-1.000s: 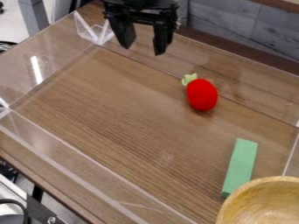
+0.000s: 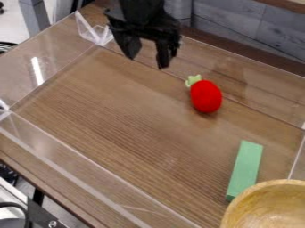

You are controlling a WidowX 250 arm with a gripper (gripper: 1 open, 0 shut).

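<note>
The dark robot arm hangs from the top centre of the camera view, its gripper (image 2: 143, 44) above the back of the wooden table (image 2: 107, 125); whether its fingers are open or shut is unclear. To its lower right lies a red strawberry-like object (image 2: 205, 96) with a green top. A green bar (image 2: 244, 169) lies at the right front, beside a tan bowl (image 2: 274, 218) at the bottom right corner.
A clear plastic piece (image 2: 93, 28) is at the back left edge. The left and middle of the table are bare. Cables and floor show beyond the left edge.
The gripper has shifted slightly and changed its angle over the back of the table. The objects on the table have not moved.
</note>
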